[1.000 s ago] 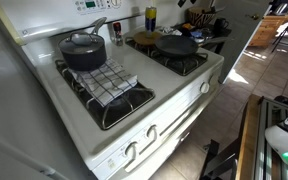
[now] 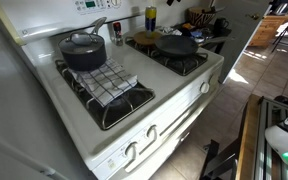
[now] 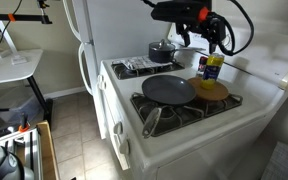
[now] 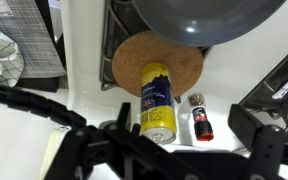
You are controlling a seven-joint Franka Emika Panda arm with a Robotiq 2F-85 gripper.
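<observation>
My gripper is open, with nothing held between its fingers. In the wrist view, a yellow and dark-blue can point(image 4: 156, 100) and a small red-labelled shaker point(image 4: 200, 118) show in the gap between the fingers, the can nearer the left finger. Exterior view 2 has the gripper point(image 3: 200, 43) hanging above the can point(image 3: 213, 70), apart from it. The can stands upright on a round brown board point(image 3: 216, 91) at the stove's back, and the shaker upright by the board.
A dark frying pan point(image 3: 169, 90) sits on the front burner, its handle pointing forward. Farther along the stove are a lidded dark pot point(image 2: 84, 50) and a checked cloth point(image 2: 106, 82) over a burner grate. The stove's middle strip point(image 2: 139, 65) is clear.
At the top edge of exterior view 1, the dark part of the arm has shifted slightly left. The can, pan, pot and cloth have stayed put.
</observation>
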